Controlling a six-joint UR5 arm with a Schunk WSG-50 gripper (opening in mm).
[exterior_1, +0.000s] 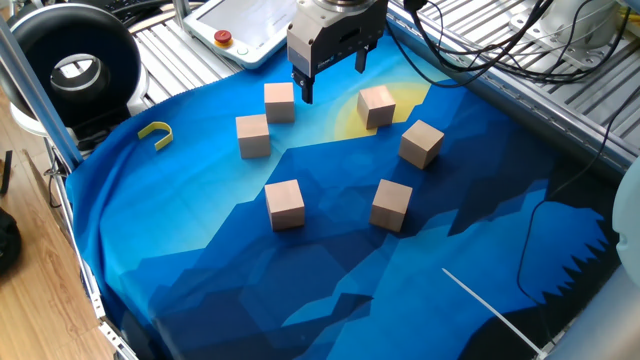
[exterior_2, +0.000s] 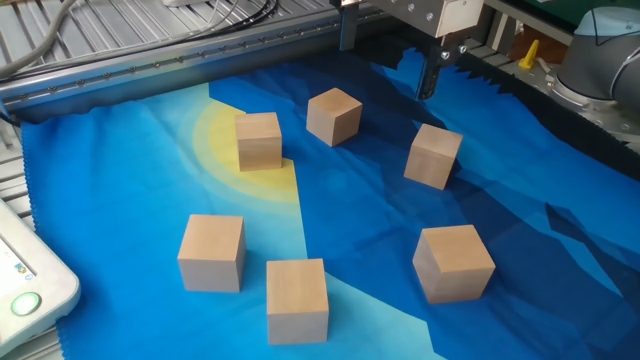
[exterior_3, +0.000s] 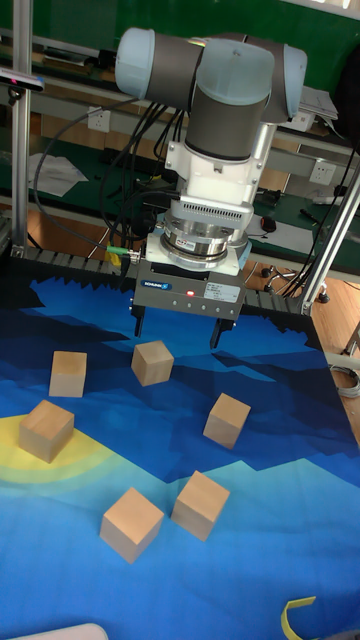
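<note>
Several plain wooden cubes lie apart on a blue patterned cloth (exterior_1: 180, 220), forming a loose ring. In exterior view 1 they include a far-left cube (exterior_1: 279, 103), a cube just in front of it (exterior_1: 253, 137), a cube on the yellow patch (exterior_1: 376, 107), a right cube (exterior_1: 421, 145) and two nearer ones, a left cube (exterior_1: 285, 205) and a right cube (exterior_1: 391, 206). My gripper (exterior_1: 335, 84) hangs above the cloth with its two black fingers spread wide. Exterior view 3 shows the gripper (exterior_3: 178, 333) open and empty, clear of every cube.
A yellow curved strip (exterior_1: 156, 134) lies near the cloth's left edge. Beyond the far edge rests a teach pendant (exterior_1: 240, 28) with a red button. Black cables (exterior_1: 500, 55) run along the metal rails. The ring's middle and the near part of the cloth are bare.
</note>
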